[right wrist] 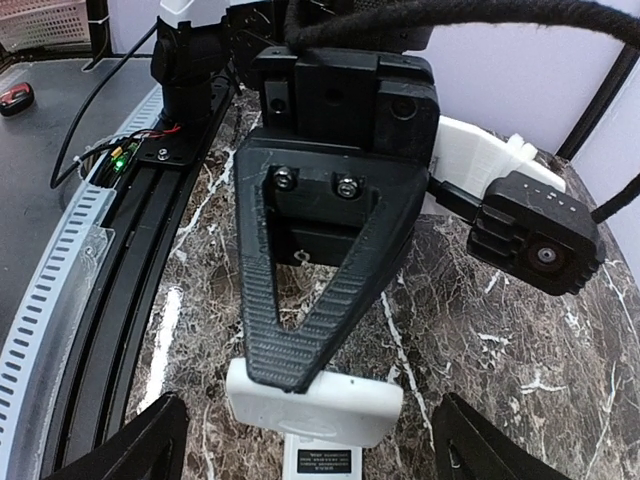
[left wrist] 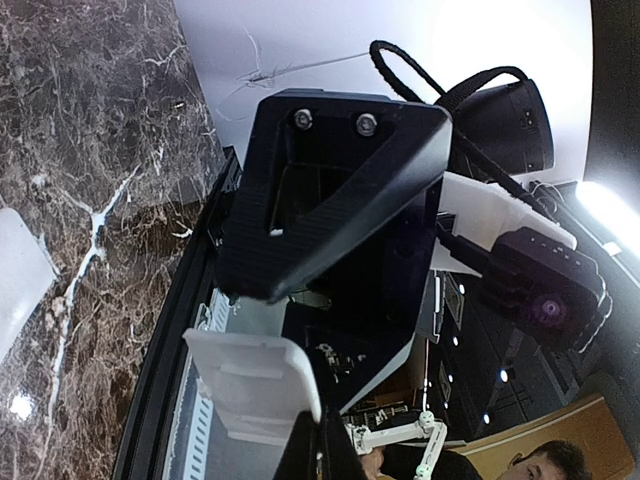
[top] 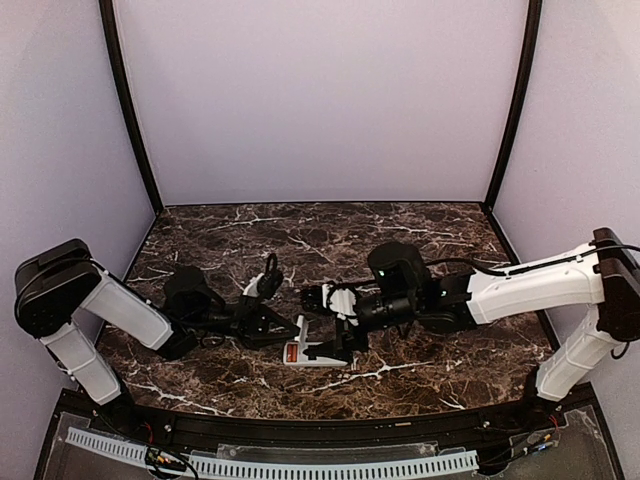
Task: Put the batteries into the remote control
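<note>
The white remote control (top: 318, 360) lies on the marble table near the front middle, its battery compartment (top: 291, 352) uncovered at the left end with something red showing. My left gripper (top: 292, 330) is shut on the white battery cover (left wrist: 250, 385), holding it upright above that end. The right wrist view also shows the cover (right wrist: 315, 407) under the left gripper's black housing, with the remote (right wrist: 322, 460) below it. My right gripper (top: 335, 350) hangs over the remote's right part; its two fingers stand apart at the bottom of the right wrist view, nothing seen held.
The marble table (top: 320, 230) is clear behind and to both sides. A black rail (right wrist: 120, 270) and a perforated metal strip run along the front edge. Walls close the sides and back.
</note>
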